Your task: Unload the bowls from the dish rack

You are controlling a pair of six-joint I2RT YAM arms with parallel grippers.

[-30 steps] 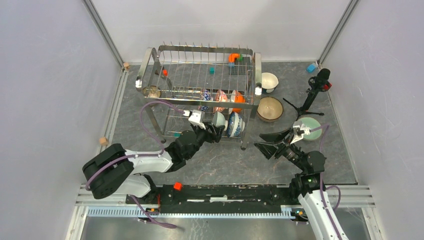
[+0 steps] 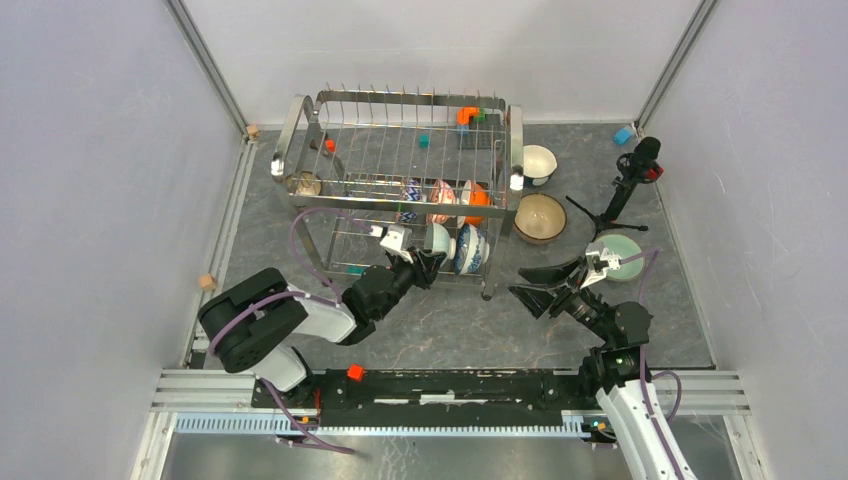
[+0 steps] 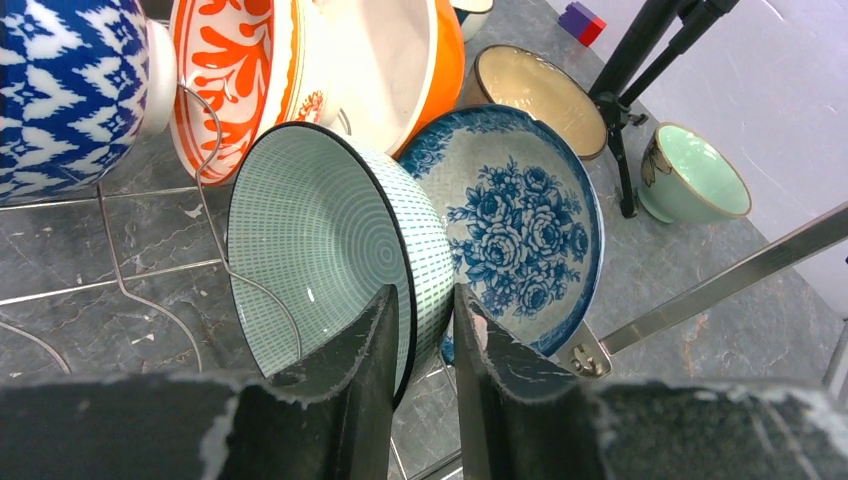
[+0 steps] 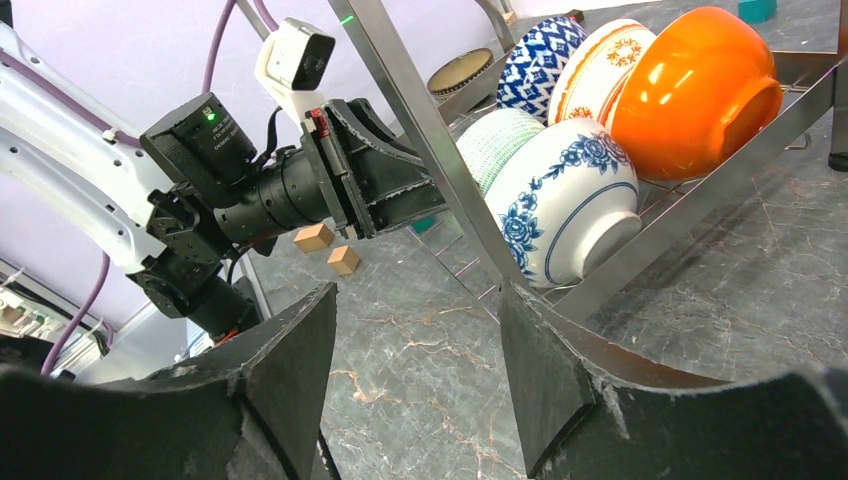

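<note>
In the dish rack's [image 2: 362,207] lower tier, a pale green bowl [image 3: 315,230] with a dark rim stands on its side. My left gripper straddles that bowl's wall, one finger inside and one outside; whether both press on it cannot be made out. Close beside it leans a white bowl with blue flowers [image 4: 570,205]. Behind them are an orange bowl [image 4: 690,95], a bowl with an orange-red pattern [image 3: 225,80] and a blue-and-white patterned bowl [image 3: 65,95]. Out to the right of the rack, my right gripper is open and empty.
On the floor right of the rack stand a white bowl [image 2: 538,163], a tan bowl [image 2: 540,218] and a light green bowl [image 2: 622,256], the last partly behind the right arm. A black tripod [image 2: 628,190] stands near them. Floor is clear in front of the rack.
The left arm's elbow has swung right and upward in the top view, while its gripper shifted only slightly at the green bowl. The right arm and the bowls look unmoved.
</note>
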